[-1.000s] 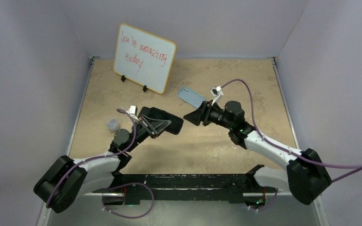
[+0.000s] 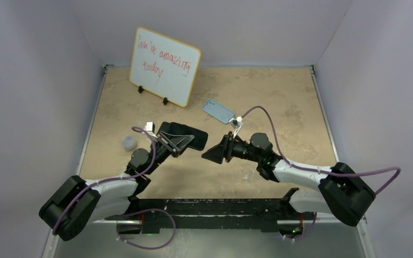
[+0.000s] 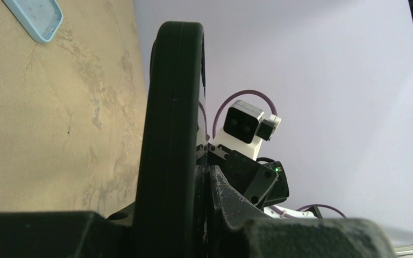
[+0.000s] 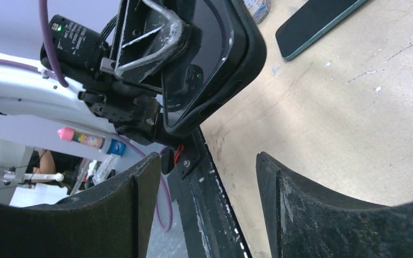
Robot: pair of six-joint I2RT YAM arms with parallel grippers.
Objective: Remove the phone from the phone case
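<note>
My left gripper (image 2: 175, 144) holds a dark phone-shaped piece (image 2: 193, 134) raised above the table; in the left wrist view it stands edge-on as a black case edge (image 3: 169, 123), and whether phone and case are together is unclear. In the right wrist view its glossy face (image 4: 196, 75) and rounded corner show. My right gripper (image 2: 215, 153) is just right of it, part open, with nothing between its fingertips. A light blue phone or case (image 2: 218, 110) lies behind on the table; the dark one seen from the right wrist is another.
A whiteboard (image 2: 164, 64) with red writing stands at the back left. A small clear container (image 2: 129, 142) sits left of my left arm. The table's right half behind the right arm is clear; walls enclose the sides and back.
My right gripper has moved toward the front and slightly left since one second ago. The left gripper and its held piece shifted only slightly.
</note>
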